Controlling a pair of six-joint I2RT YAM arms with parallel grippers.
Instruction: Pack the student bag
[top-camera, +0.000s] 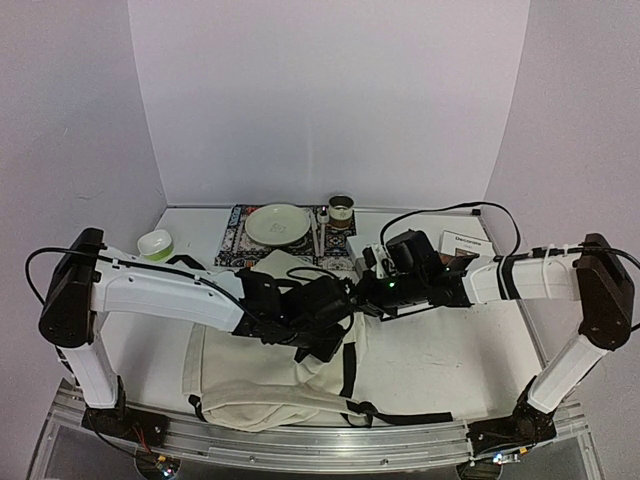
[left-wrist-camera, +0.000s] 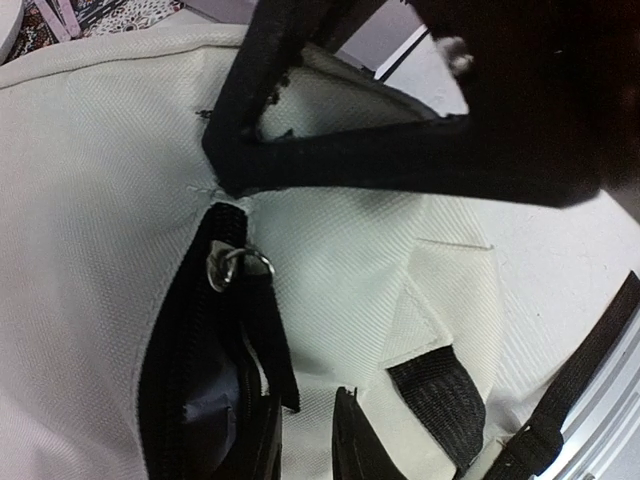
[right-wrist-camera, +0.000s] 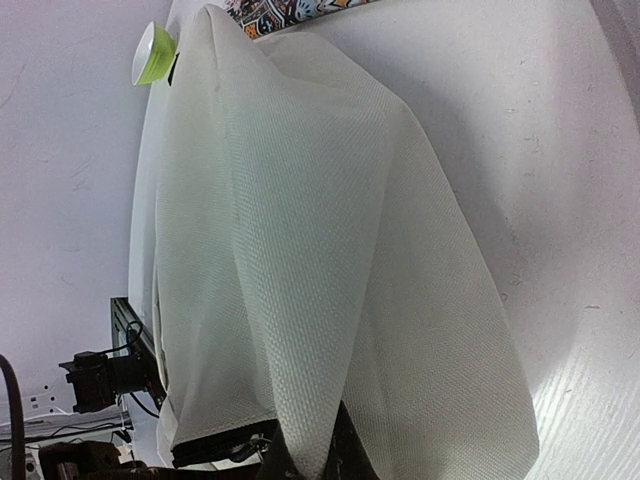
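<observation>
The cream bag (top-camera: 260, 365) lies on the table, black straps toward the front edge. In the left wrist view its black zipper (left-wrist-camera: 180, 340) is partly parted, showing a dark inside, with a metal ring and black pull tab (left-wrist-camera: 268, 335) at the end. My left gripper is open just in front of the tab; its left finger overlaps the tab's lower end, and nothing clear sits between the fingers. My right gripper is shut on a raised fold of bag fabric (right-wrist-camera: 300, 300). Its dark fingers also show above the zipper end in the left wrist view.
Behind the bag, a patterned mat (top-camera: 232, 245) holds a plate (top-camera: 278, 225), cutlery and a cup (top-camera: 341, 211). A green-white bowl (top-camera: 155, 245) stands at left, a book (top-camera: 465, 244) at right. Both grippers are close together; the front right table is clear.
</observation>
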